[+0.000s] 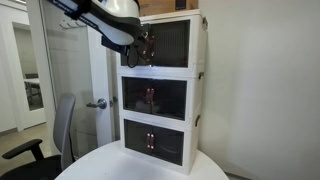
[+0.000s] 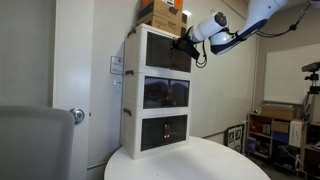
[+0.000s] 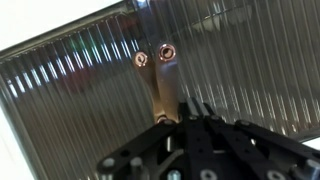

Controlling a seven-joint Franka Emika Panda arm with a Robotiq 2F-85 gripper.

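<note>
A white cabinet [image 1: 172,73] of three stacked units stands upright on a round white table, each with dark ribbed double doors. Up at the top unit's doors [image 2: 165,52] is my gripper [image 2: 184,43], close in front of them near their middle. In the wrist view two brown strap handles [image 3: 166,75] hang side by side from metal studs, their lower ends running behind my gripper. Its dark fingers are together, and nothing shows clearly between them. Whether they touch a handle is hidden. All the cabinet doors look closed.
Cardboard boxes [image 2: 163,14] sit on top of the cabinet. The table [image 2: 205,165] is bare around its base. An office chair [image 1: 52,145] stands at the left, and shelves [image 2: 282,133] are off to the right in the second exterior view.
</note>
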